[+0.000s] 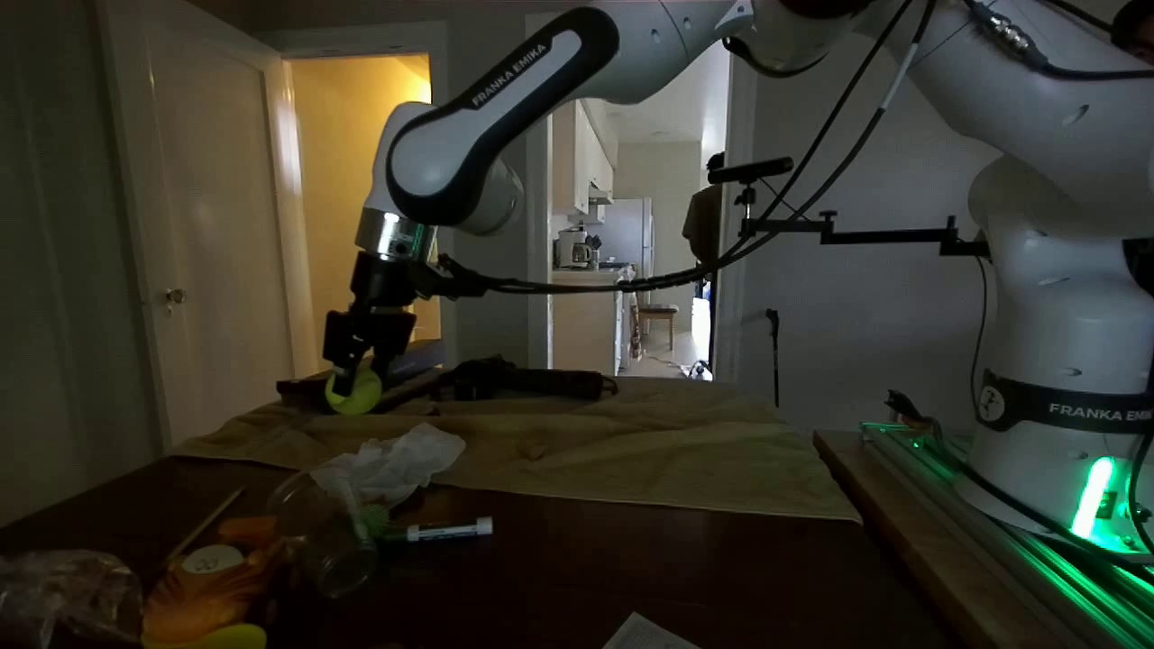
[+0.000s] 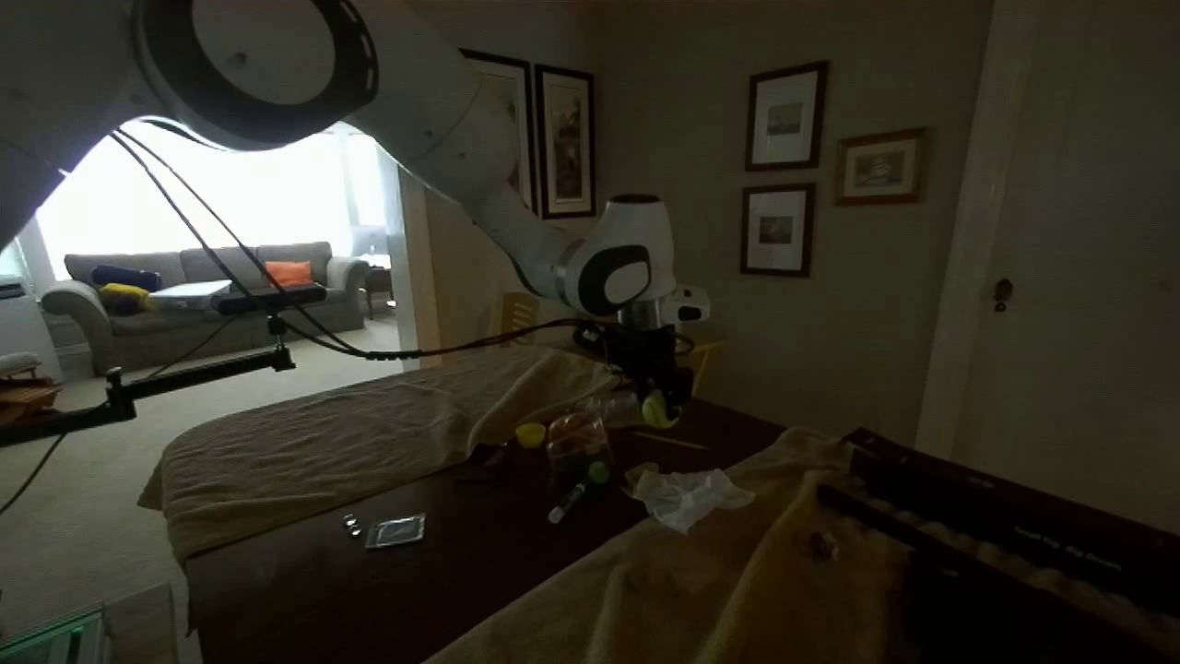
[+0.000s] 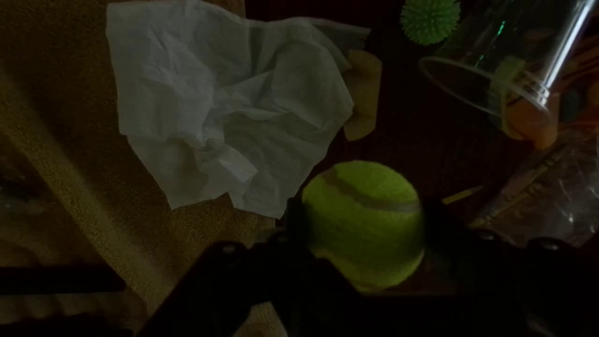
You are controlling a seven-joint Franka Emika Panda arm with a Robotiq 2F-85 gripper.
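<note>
A yellow-green tennis ball (image 3: pixel 365 224) is held between the dark fingers of my gripper (image 1: pixel 362 379), which is shut on it. In the second exterior view the ball (image 2: pixel 660 410) shows beneath the gripper (image 2: pixel 664 400), clear of the table. From the wrist, a crumpled white tissue (image 3: pixel 230 106) lies ahead and to the left of the ball, partly on the tan cloth (image 3: pixel 84 185). A clear plastic cup (image 3: pixel 477 62) on its side and a spiky green ball (image 3: pixel 430 21) are at the upper right of that view.
On the dark table (image 1: pixel 649 573) are a marker (image 1: pixel 449 530), an orange toy (image 1: pixel 200 589) and a crinkled clear bag (image 1: pixel 70 595). A long dark object (image 1: pixel 530 380) lies along the cloth's far side. The table's front right is mostly bare.
</note>
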